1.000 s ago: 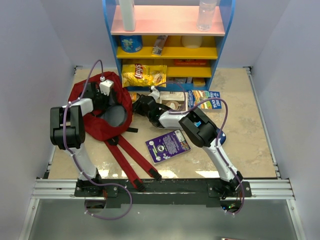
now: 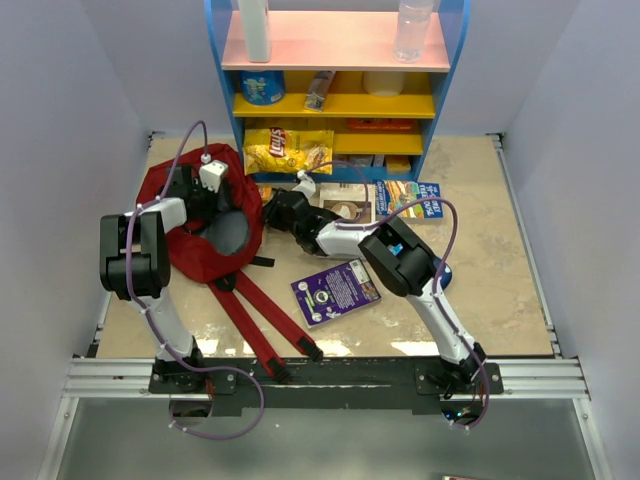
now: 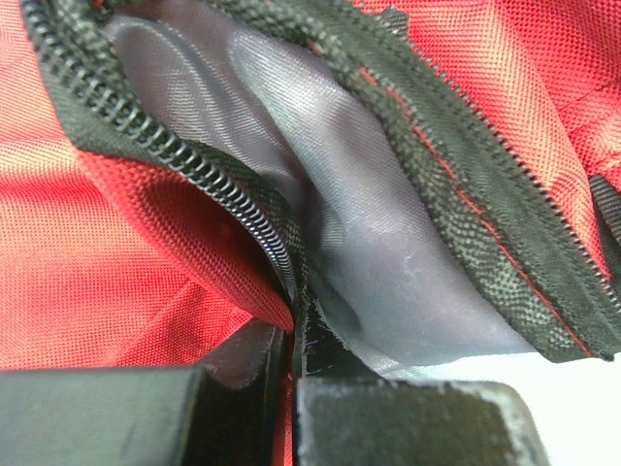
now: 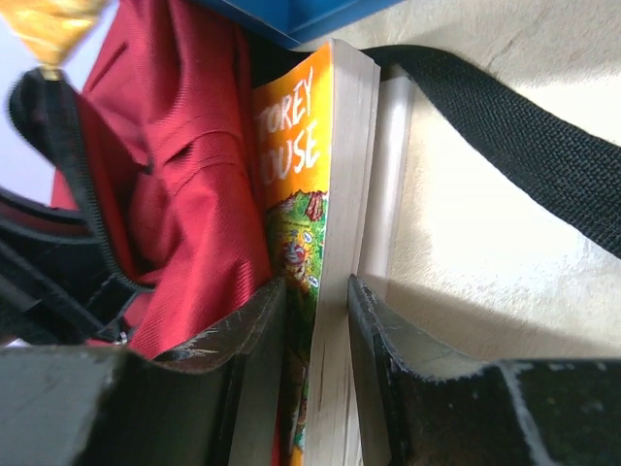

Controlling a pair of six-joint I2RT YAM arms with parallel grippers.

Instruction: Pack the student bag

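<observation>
The red bag (image 2: 198,262) lies at the left with its zipped mouth open and grey lining showing. My left gripper is shut on the bag's zip edge (image 3: 218,184), folds of cloth pinched between its fingertips. At the bag's right side, an orange storybook (image 4: 309,121) leans with its page edge toward me, pressed close to the red cloth. My right gripper is part open, one finger on the cover side and the other beside the page edge; firm contact cannot be told. A second thin white-edged book (image 4: 390,165) lies right behind it.
A purple book (image 2: 336,293) lies flat in front, with a blue-white book (image 2: 408,195) at the back right. The blue shelf (image 2: 226,60) holds a yellow chip bag (image 2: 287,149). Red straps (image 2: 262,315) reach toward the front edge. Floor at the right front is free.
Very little differs. The right arm has shifted slightly beside the bag; the left arm and the bag look still.
</observation>
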